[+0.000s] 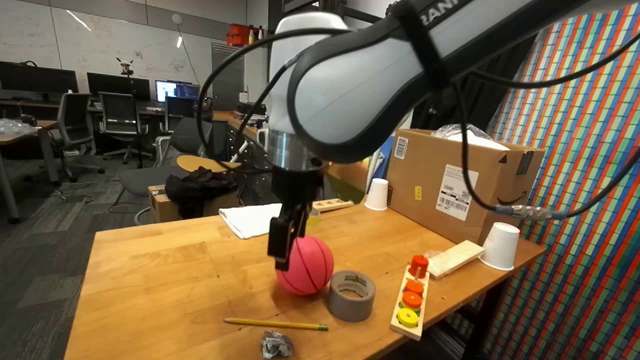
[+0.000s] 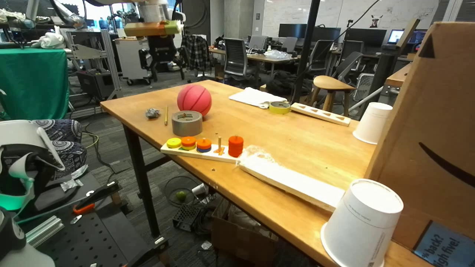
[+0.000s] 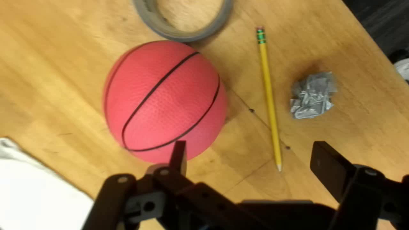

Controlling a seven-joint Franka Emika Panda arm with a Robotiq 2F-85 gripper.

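Observation:
My gripper stands open above the table, its two fingers far apart with nothing held between them. Beyond the left finger in the wrist view lies a pink-red basketball with dark seams; that finger overlaps its lower edge in the picture. A yellow pencil appears across the gap, lying flat on the table. To its right is a crumpled silver wad. The grey tape roll rests close beside the ball. In exterior view 1 the gripper partly covers the ball.
Along the table's near edge are a ring-stacking board, a pale wooden plank and a white cup. A white cloth, yellow-green tape and a second cup sit farther off. A cardboard box occupies one end.

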